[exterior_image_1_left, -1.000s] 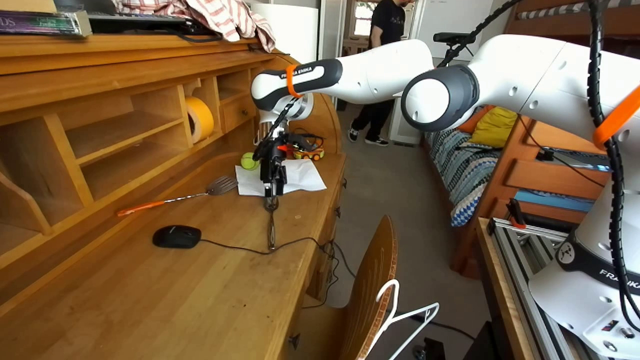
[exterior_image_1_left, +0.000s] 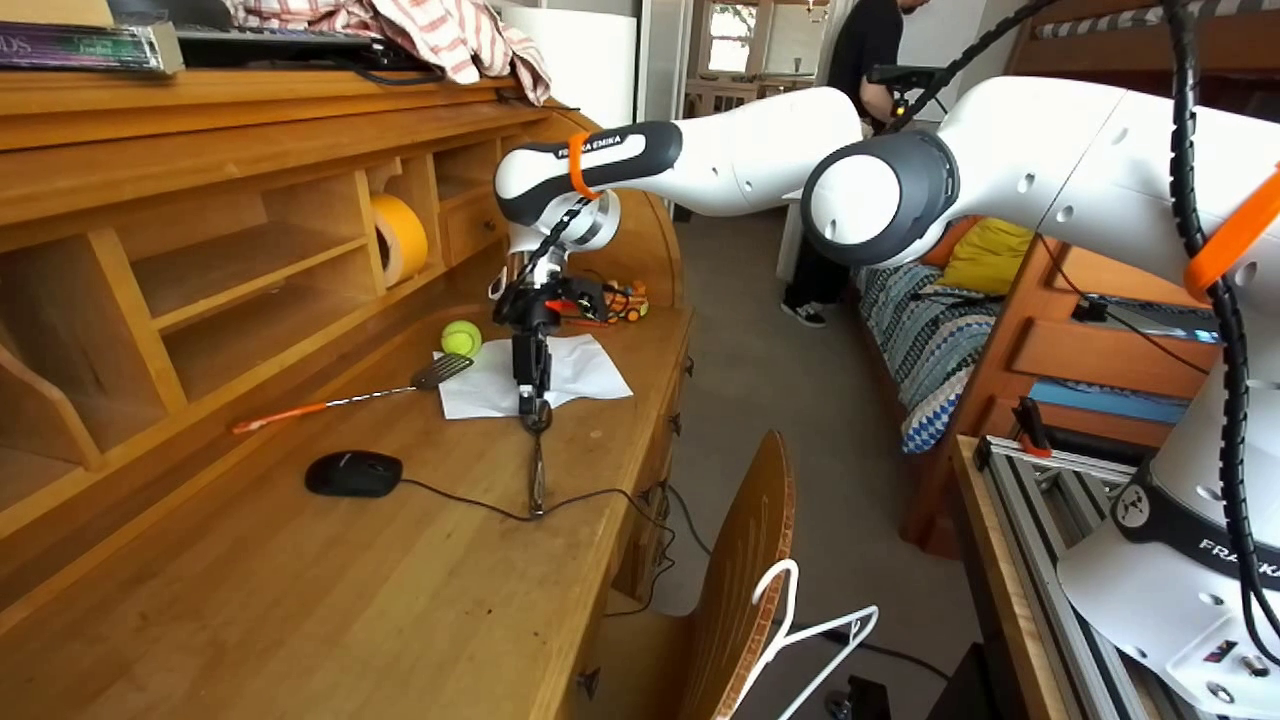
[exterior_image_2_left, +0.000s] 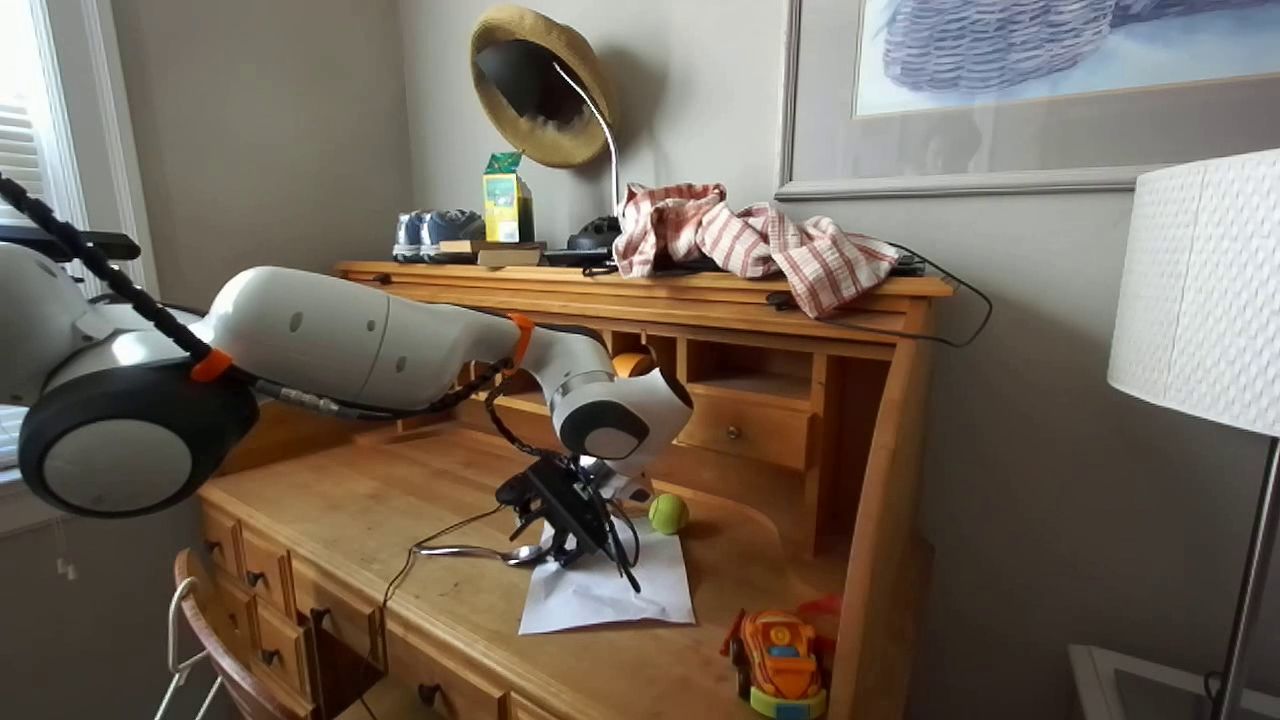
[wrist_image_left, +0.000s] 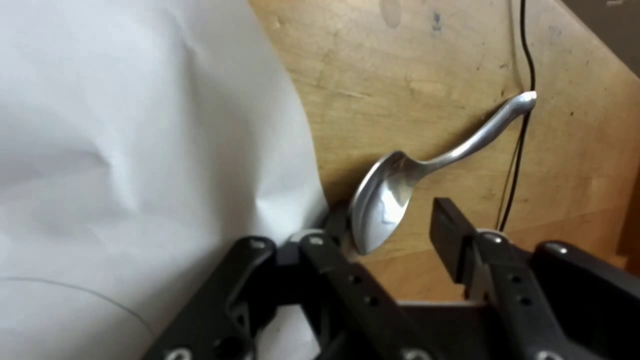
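A silver spoon (wrist_image_left: 384, 201) lies on the wooden desk (exterior_image_1_left: 396, 576), its bowl toward my gripper and its handle crossing a black cable. Low over the bowl, my gripper stands part open. The bowl is between the fingers, close against the left one; the right finger (wrist_image_left: 451, 237) is clear of it by a gap. In exterior view 1 the gripper (exterior_image_1_left: 535, 408) hides part of the spoon's bowl. White paper (exterior_image_1_left: 588, 372) lies under and behind the gripper, with creases showing in the wrist view.
A tennis ball (exterior_image_1_left: 461, 338) sits by the paper's edge, near the spatula (exterior_image_1_left: 348, 401). The mouse (exterior_image_1_left: 354, 473) and its cable (exterior_image_1_left: 468, 497) lie nearer the front. An orange toy car (exterior_image_2_left: 780, 660) stands at the desk's end. The near desktop is clear.
My gripper has moved slightly toward the exterior view 1 camera. The paper, ball and spoon have shifted the same way, the paper and ball also leftward. The person behind has moved right.
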